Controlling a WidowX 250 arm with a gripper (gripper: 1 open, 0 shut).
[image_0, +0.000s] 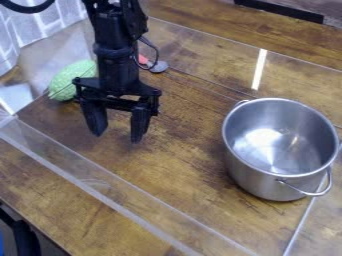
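Observation:
My black gripper hangs over the wooden table at the left of the middle, its two fingers apart and pointing down, with nothing seen between them. Behind it to the left lies a green, rounded object, partly hidden by my arm. A small red and silver item lies behind the arm to its right. A large steel pot with side handles stands at the right.
Clear plastic edging runs along the front and left of the work area. The table between my gripper and the pot is bare, as is the back right.

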